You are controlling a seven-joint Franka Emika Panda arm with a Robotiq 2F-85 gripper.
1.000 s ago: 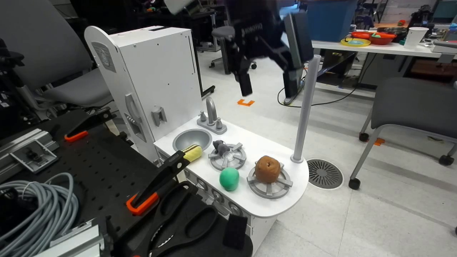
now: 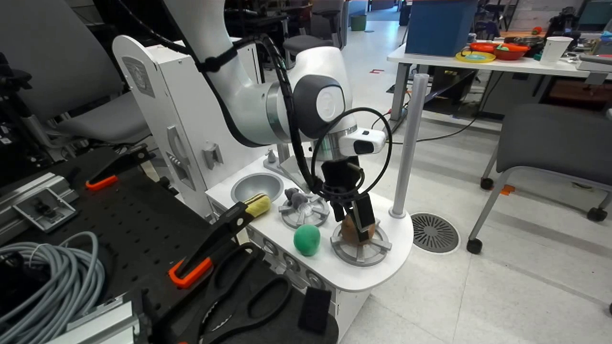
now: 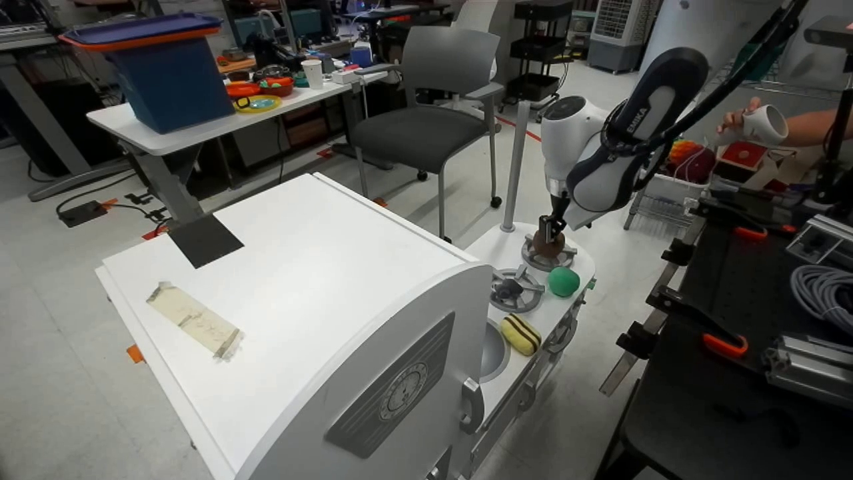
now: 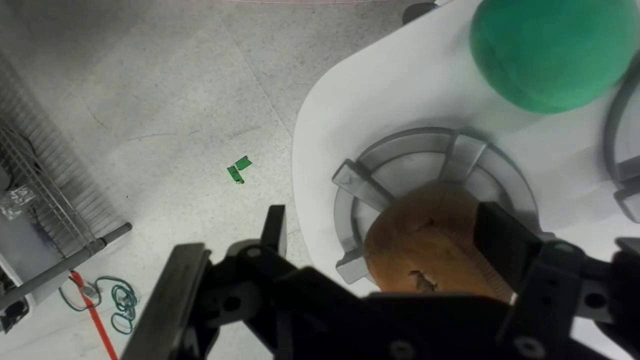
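Observation:
A round brown object [image 2: 348, 232] rests on the grey burner [image 2: 359, 256] at the rounded end of the white toy kitchen counter. My gripper [image 2: 351, 223] is down at it, fingers open. In the wrist view, the brown object [image 4: 420, 252] lies between the two fingers, close to the right-hand finger [image 4: 507, 246] and with a wide gap to the left-hand one. Its lower part is hidden behind the gripper body there. A green ball [image 2: 307, 240] sits on the counter beside the burner, also visible in exterior view 2 [image 3: 564, 281].
A second burner [image 2: 304, 211] holds a small dark grey object [image 2: 296, 198]. Beyond it are a sink [image 2: 256, 187] and a yellow striped item [image 3: 521, 333]. An upright grey post [image 2: 409, 149] rises from the counter's edge near my gripper. A black workbench [image 2: 132, 229] flanks the counter.
My arm has come down from high above the counter to the brown object, which now stands partly hidden behind the gripper. The ball and burners look unmoved.

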